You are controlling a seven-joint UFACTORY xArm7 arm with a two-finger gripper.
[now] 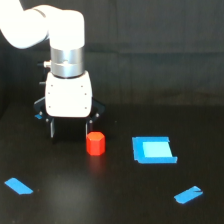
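A red block (95, 143), six-sided in outline, rests on the black table in the camera view. Just behind it and to its left hangs my gripper (70, 130) at the end of the white arm (67, 92). Its dark fingers stand wide apart, so it is open, and nothing shows between them. The right finger comes close to the block's upper left side in the picture; whether they touch, I cannot tell.
To the right lies a pale square (156, 149) framed with blue tape. Strips of blue tape mark the front left (18, 186) and front right (188, 195). The table between them is bare.
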